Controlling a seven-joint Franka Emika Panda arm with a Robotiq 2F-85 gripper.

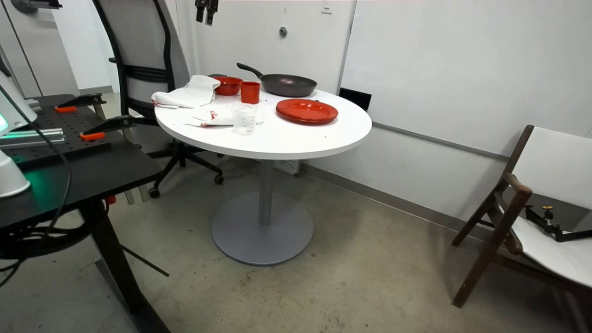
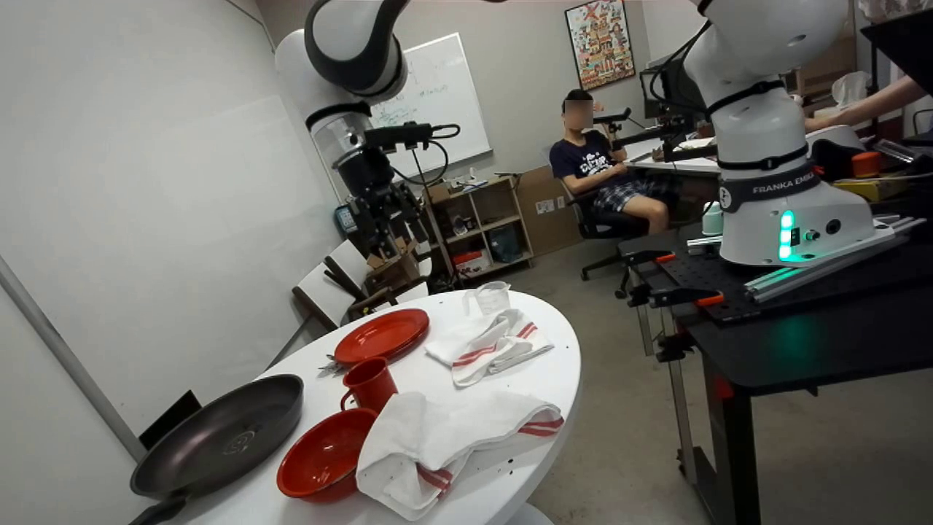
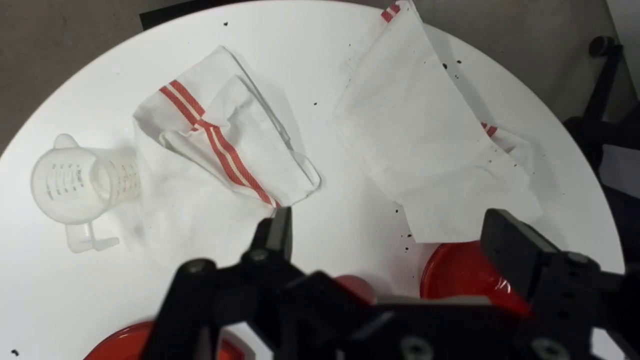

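High over the white round table my gripper stands open, its fingers wide apart and nothing held between them. On the tabletop, a crumpled white towel with red stripes lies against a clear measuring cup. A second white towel is spread close to the red bowl, partly hidden by a finger in the wrist view. Between bowl and plates stands a red mug. The red plates are stacked, with cutlery beside them. A dark frying pan sits by the wall.
An office chair stands behind the table. The black desk with the robot base is separated from it by a gap of floor. A person sits in the background. Bare tabletop shows along one edge.
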